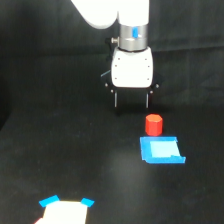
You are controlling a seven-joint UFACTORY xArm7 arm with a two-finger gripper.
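Observation:
My gripper (131, 101) hangs in the air, its two thin dark fingers spread apart with nothing between them. A small red block (153, 125) with a many-sided outline is on the black surface, below and slightly to the right of the gripper in the camera view. There is a visible gap between the fingertips and the block. Just in front of the block lies a white square edged with blue tape (176, 159); nothing rests on its white middle.
At the bottom left, a second white patch (65, 213) with blue tape at its corners is cut off by the frame edge. The black table (85, 155) is bare between the two patches. A dark curtain (190, 70) hangs behind.

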